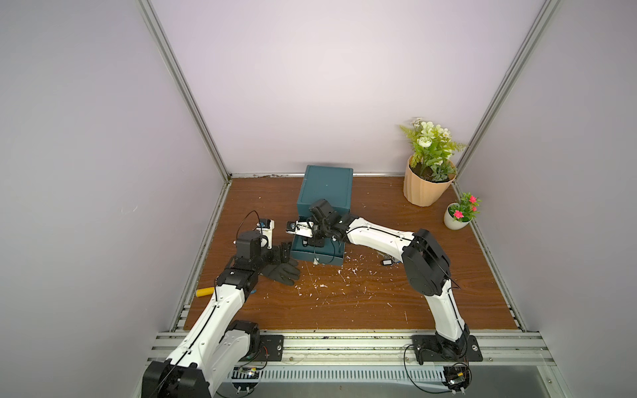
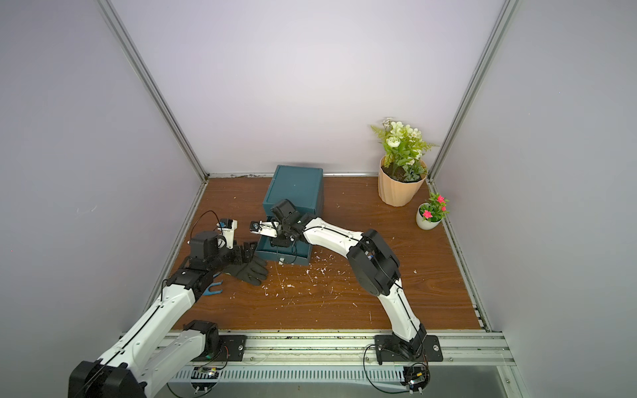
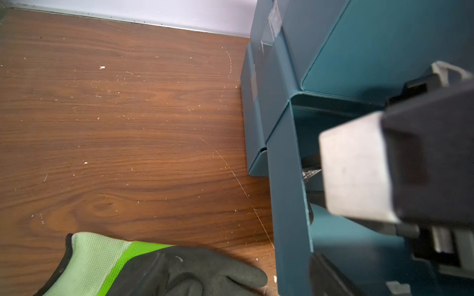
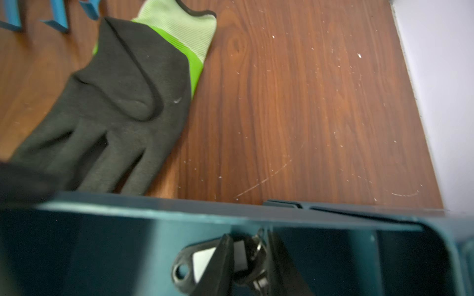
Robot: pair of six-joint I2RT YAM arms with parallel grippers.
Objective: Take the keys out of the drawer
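The teal drawer unit [image 1: 324,184] has its drawer [image 2: 285,255] pulled out toward the front. In the right wrist view, keys with a black fob [image 4: 181,270] lie in the drawer, and the fingertips of my right gripper are down over them, apart on either side of part of the bunch. My left gripper [image 1: 281,250] stands open at the drawer's left side, above the glove; its fingers are blurred at the bottom of the left wrist view.
A grey-green glove [image 4: 133,88] lies left of the drawer, with a blue tool [image 4: 59,19] beside it. Two potted plants [image 1: 421,192] [image 1: 458,222] stand at the back right. Small scraps litter the front middle of the table.
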